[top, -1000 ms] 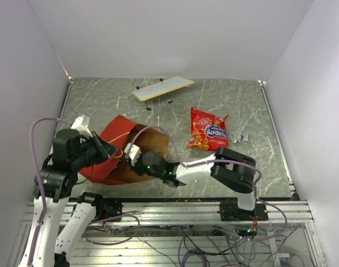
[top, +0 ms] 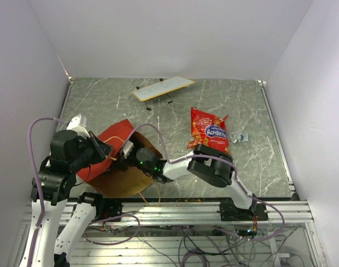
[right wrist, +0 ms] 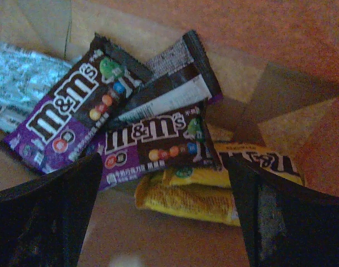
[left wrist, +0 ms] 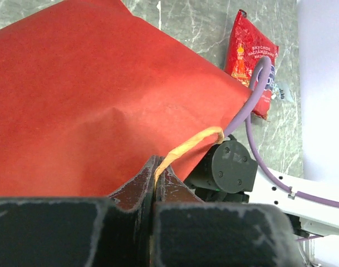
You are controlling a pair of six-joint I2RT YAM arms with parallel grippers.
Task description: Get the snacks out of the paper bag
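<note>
The red paper bag (top: 111,139) lies at left, its brown inside facing right. My left gripper (top: 105,153) is shut on its yellow paper handle (left wrist: 188,144), holding the red side up. My right gripper (top: 124,156) reaches into the bag; its fingers stand open in the right wrist view, with nothing clearly between them. In front of them lie dark M&M's packs (right wrist: 69,105), yellow M&M's packs (right wrist: 186,206) and a light blue packet (right wrist: 19,83).
A large red snack bag (top: 208,130) lies on the right with a small clear packet (top: 239,137) beside it. A tilted white board (top: 162,87) stands at the back. The grey table is otherwise clear.
My right arm has moved left, deeper into the bag. My left gripper has moved slightly to the left. The bag has shifted a little.
</note>
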